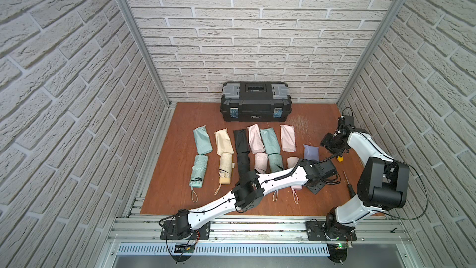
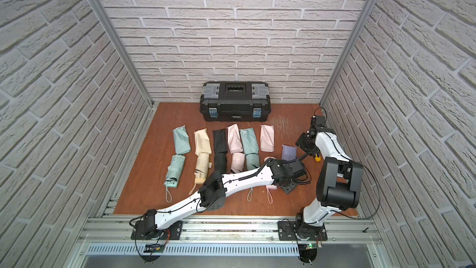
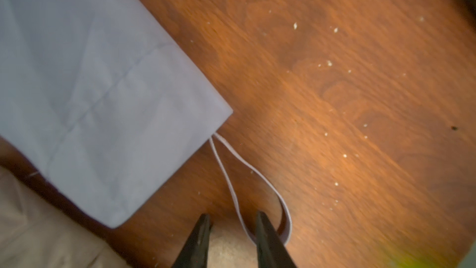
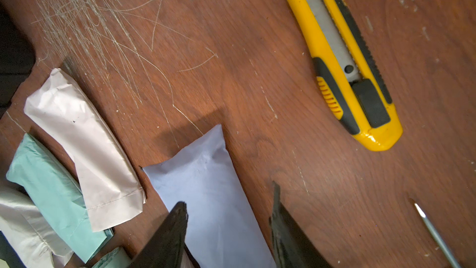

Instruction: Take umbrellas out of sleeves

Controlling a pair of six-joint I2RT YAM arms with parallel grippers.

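Note:
A lavender sleeve lies flat at the table's right, its lower corner with a thin cord loop in the left wrist view. My left gripper is over that loop, its fingers apart. My right gripper is open above the sleeve's upper end, nothing visibly held. Several pairs of sleeves and folded umbrellas lie in two rows: mint, cream, black and pink. My left arm hides part of the lower row.
A black toolbox stands at the back. A yellow utility knife and a thin metal-shafted tool lie at the right. The wooden table is clear at far left.

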